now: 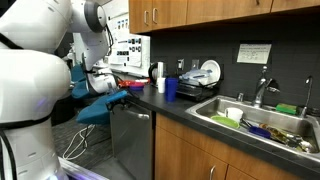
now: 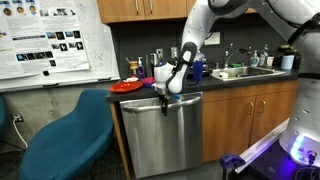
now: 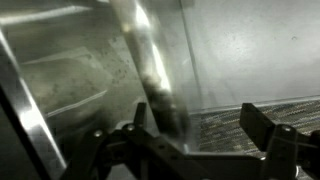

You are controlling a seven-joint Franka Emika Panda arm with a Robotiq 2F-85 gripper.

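Note:
My gripper (image 2: 165,107) hangs at the upper part of a stainless steel dishwasher front (image 2: 165,142), below the counter. In the wrist view, the gripper is open, its two dark fingers set wide apart. A shiny metal bar (image 3: 152,60), apparently the dishwasher's handle, runs down from the top of that view to the gap between them, nearer the left finger. Whether either finger touches it I cannot tell. From the side, the gripper (image 1: 122,97) appears close against the top of the dishwasher (image 1: 133,140), which looks closed.
Above lies the dark counter (image 1: 200,111) with a blue container (image 1: 170,88) and a sink (image 1: 232,105) holding several items. A red dish (image 2: 126,86) sits at the counter's left end. A teal lounge chair (image 2: 55,140) rests left of the dishwasher; floor in front looks mostly free.

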